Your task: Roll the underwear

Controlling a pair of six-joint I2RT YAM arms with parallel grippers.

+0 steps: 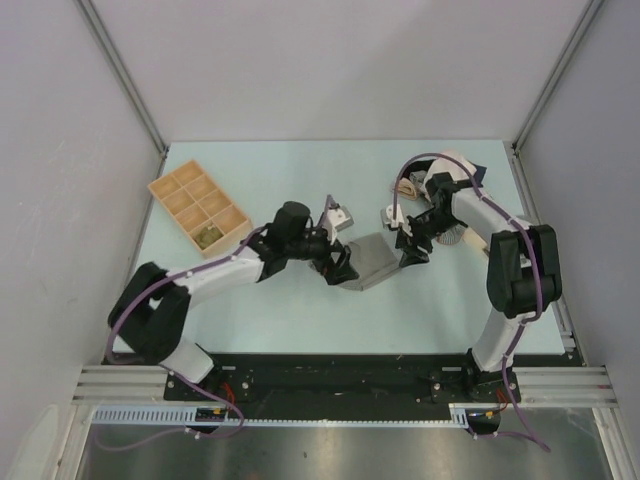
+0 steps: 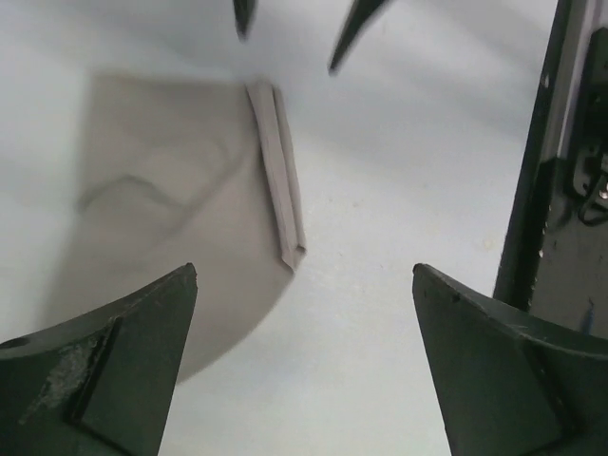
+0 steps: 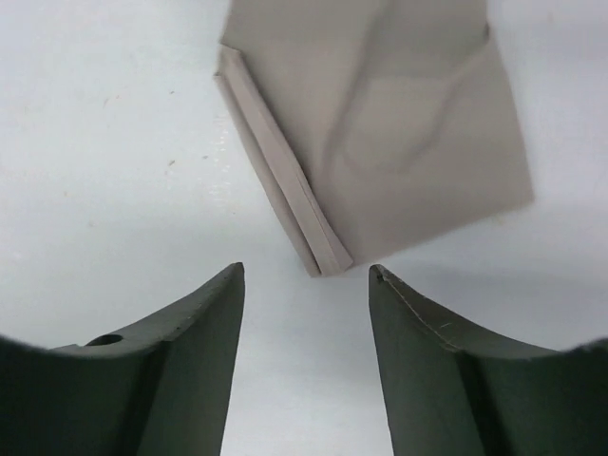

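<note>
A grey-brown cloth (image 1: 372,258) lies flat on the table with a narrow folded band along one edge, also seen in the left wrist view (image 2: 280,171). My left gripper (image 1: 334,262) hangs over the cloth's left part, open, with its fingers wide apart. My right gripper (image 1: 412,248) is open at the cloth's right side; in the right wrist view its fingertips sit below the near end of the band, with nothing between them.
A wooden compartment tray (image 1: 200,190) lies at the left. A heap of cloths is at the back right. The table's front and back middle are clear.
</note>
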